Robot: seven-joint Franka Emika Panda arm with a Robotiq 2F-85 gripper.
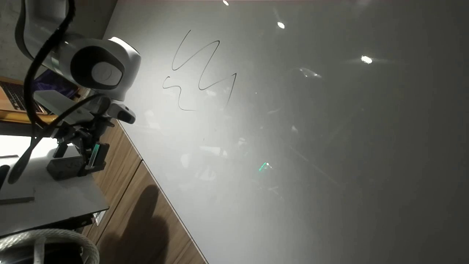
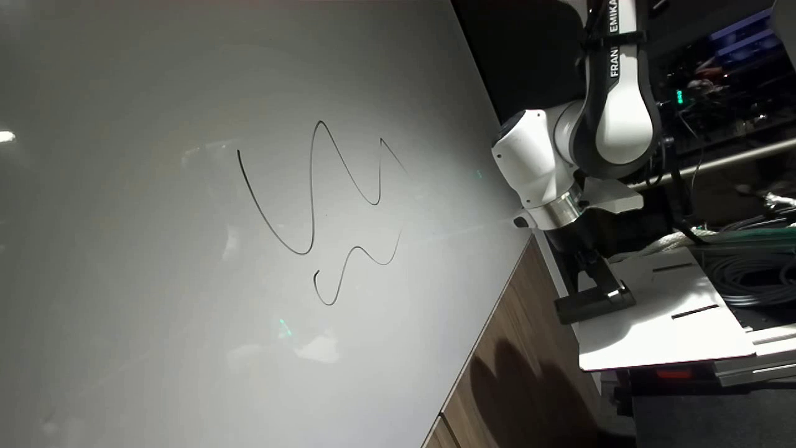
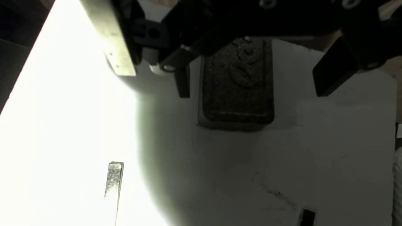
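A dark grey, rounded block that looks like a whiteboard eraser [image 3: 239,86] lies on a white board [image 3: 339,158] in the wrist view. My gripper is open over it, one finger on each side, with gaps between the block and both fingers. In exterior view 1 the eraser [image 1: 66,169] is partly covered by the gripper's right-hand finger. Exterior view 2 shows the eraser [image 2: 586,305] under the hand. Two wavy black marker lines [image 1: 200,66] run across the large whiteboard [image 1: 329,198].
Dark strips, one of them a metallic strip [image 3: 113,180], lie on the small white board. A wooden panel [image 1: 127,176] borders the whiteboard. A thick braided rope-like loop is at the lower left. The large whiteboard is clear of objects.
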